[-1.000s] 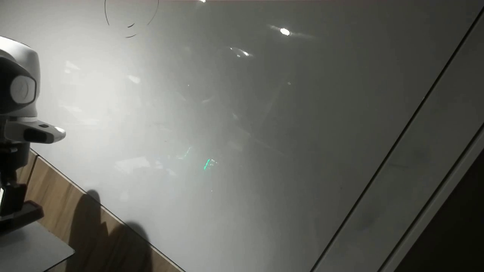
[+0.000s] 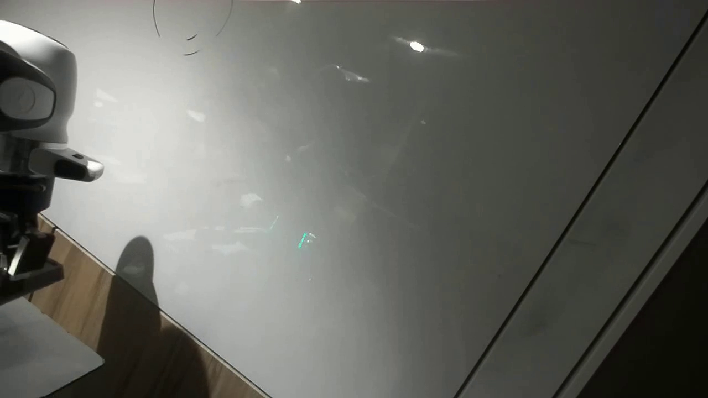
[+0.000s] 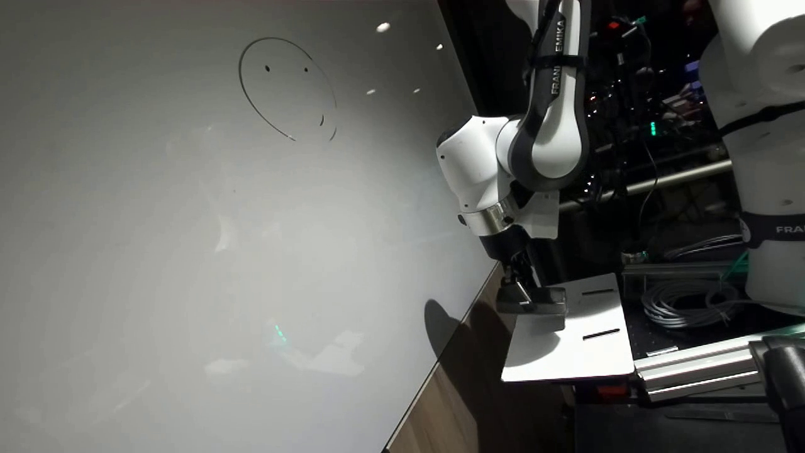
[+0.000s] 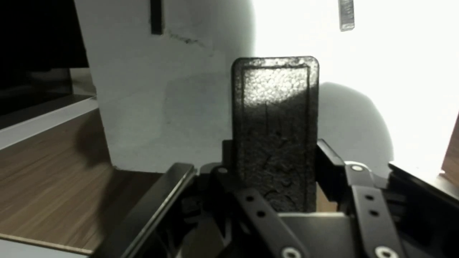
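Note:
My gripper is shut on a dark, flat rectangular block [image 4: 275, 129] with rounded corners, which looks like a board eraser. In the wrist view its textured face fills the space between the fingers. Exterior view 2 shows the block [image 3: 549, 301] above a white plate [image 3: 528, 363]; the gripper [image 3: 524, 280] is over it. At the left edge of exterior view 1, the block [image 2: 33, 282] appears just above the plate [image 2: 40, 351]. The whiteboard [image 3: 188, 226] carries a thin, broken round face outline [image 3: 243, 75] with two dots and short strokes.
A wooden strip [image 3: 430, 415] runs between the board's edge and the plate. Two dark slots [image 3: 601, 333] mark the plate. Coiled cables [image 3: 687, 302] and a metal rail [image 3: 702, 366] lie to the right. Space in front of the board is clear.
In exterior view 1 the arm has moved up and slightly right, lifting the block farther from the plate. Its shadow has shifted on the board, and the plate's visible corner sits slightly differently.

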